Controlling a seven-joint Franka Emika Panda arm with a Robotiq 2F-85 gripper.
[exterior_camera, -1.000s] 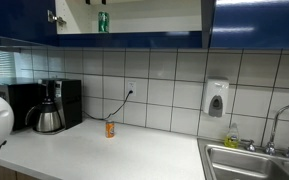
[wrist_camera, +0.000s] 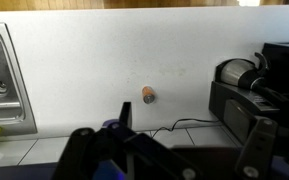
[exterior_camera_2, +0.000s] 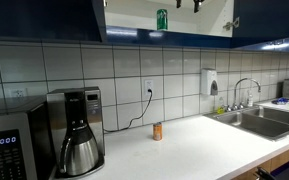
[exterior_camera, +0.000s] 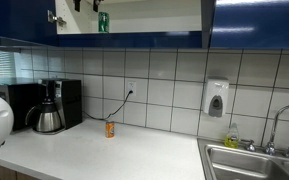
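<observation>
A green can point(exterior_camera: 103, 22) stands upright on the open shelf of the blue wall cabinet; exterior view 2 shows the same green can point(exterior_camera_2: 162, 19) near the cabinet's lower edge. Dark fingertips of my gripper point(exterior_camera: 86, 5) reach in from the top of exterior view 1, spread apart, close to the can's upper left. From the other side, my gripper point(exterior_camera_2: 188, 5) appears to the right of the can with empty space between its fingers. Down on the white counter is an orange can point(exterior_camera: 110, 129). Looking down, the wrist view has that orange can point(wrist_camera: 148, 94) far below the open fingers.
The cabinet's blue bottom edge point(exterior_camera: 134, 40) runs below the gripper. A coffee maker point(exterior_camera_2: 79, 135) and microwave point(exterior_camera_2: 11, 145) occupy one counter end, the sink point(exterior_camera_2: 269, 122) the other. A black cord point(exterior_camera_2: 134, 122) hangs from the wall outlet. Much of the counter is bare.
In exterior view 1 the fingertips, barely showing at the top edge before, now reach lower and lie farther left. Both cans stay where they were.
</observation>
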